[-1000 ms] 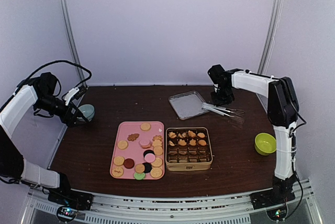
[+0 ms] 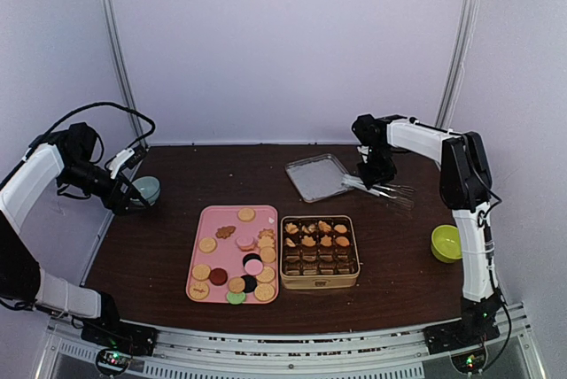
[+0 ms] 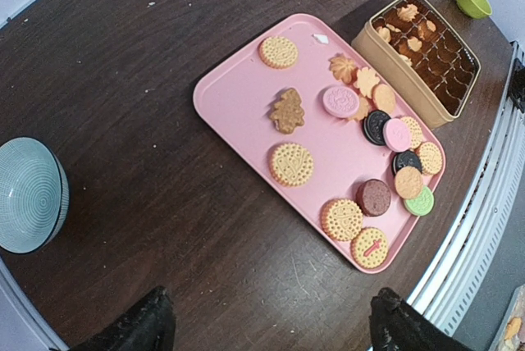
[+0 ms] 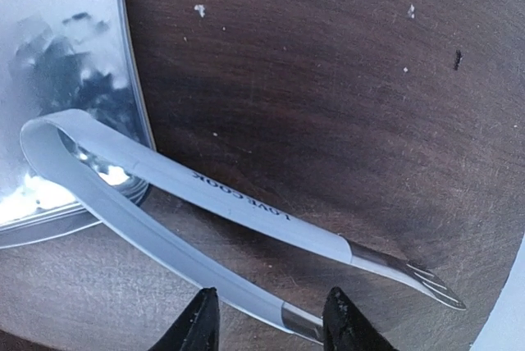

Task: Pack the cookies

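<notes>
A pink tray [image 2: 227, 224] holds several cookies of mixed shapes and colours. Right of it, a tin [image 2: 320, 281] with a divided insert has small cookies in its back compartments; the front ones look empty. Steel tongs [image 4: 242, 207] marked LOVECOOK rest with their bend on a metal tray [image 2: 312, 175] at the back. My right gripper is open directly over the tongs, one arm of which runs between its fingertips in the view. My left gripper stands open above the left side of the table, with nothing between its fingers.
A light blue bowl [image 3: 25, 195] sits at the far left, below the left arm. A green bowl [image 2: 446, 243] is at the right. Bare table lies behind the pink tray and along the front.
The right arm has shifted slightly, its gripper a little lower over the tongs and its elbow inward. The left arm and the objects look unchanged.
</notes>
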